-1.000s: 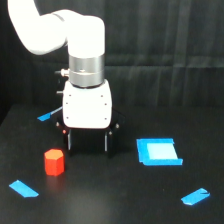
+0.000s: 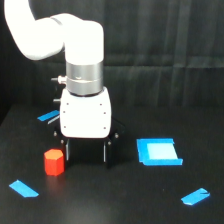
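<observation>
The white robot arm hangs from the upper left, its gripper (image 2: 86,150) low over the dark table with two thin fingers held apart and nothing visible between them. An orange-red block (image 2: 54,162) stands just left of the gripper's left finger.
A blue-taped square with a pale centre (image 2: 160,152) lies right of the gripper. Blue tape strips lie at front left (image 2: 24,189), front right (image 2: 195,197) and back left (image 2: 48,115). The rest of the dark tabletop (image 2: 120,195) is clear.
The gripper has moved a little lower and slightly to the left, closer to the orange-red block, which sits in the same place.
</observation>
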